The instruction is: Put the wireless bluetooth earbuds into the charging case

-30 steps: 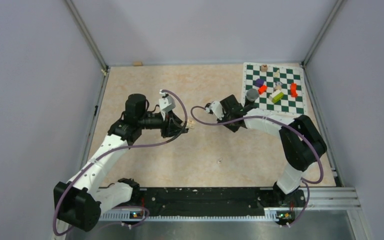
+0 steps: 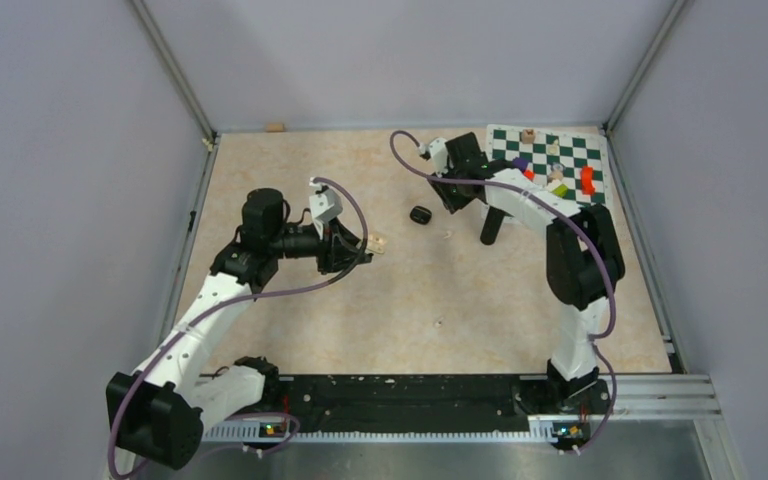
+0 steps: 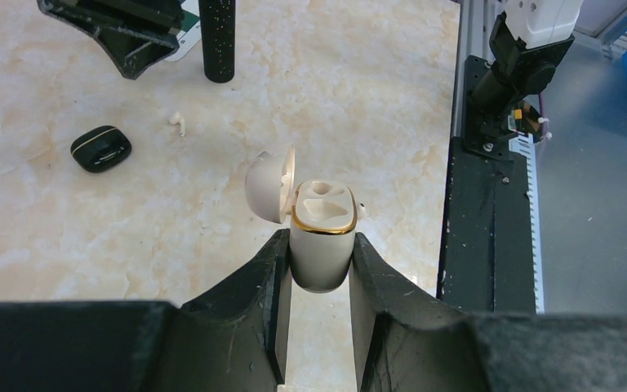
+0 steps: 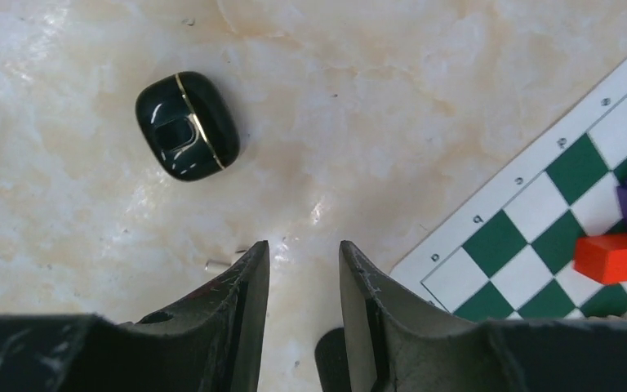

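Observation:
An open white charging case (image 3: 322, 245) with a gold rim is clamped in my left gripper, lid raised; its two wells look empty. A white earbud (image 3: 177, 122) lies on the table near a closed black case (image 3: 100, 149). In the right wrist view my open right gripper hangs above the table, the black case (image 4: 188, 126) up and left of it and a small pale earbud (image 4: 220, 266) partly hidden by its left finger. A tiny pale piece (image 2: 439, 323) lies lower on the table.
A green-and-white checkered board (image 4: 520, 269) with coloured blocks is at the back right, and a black cylinder (image 3: 218, 45) stands by it. The front middle of the table is mostly clear.
My right arm has moved toward the back of the table, uncovering the black case in the top view. The left arm is nearly still, still holding the white case.

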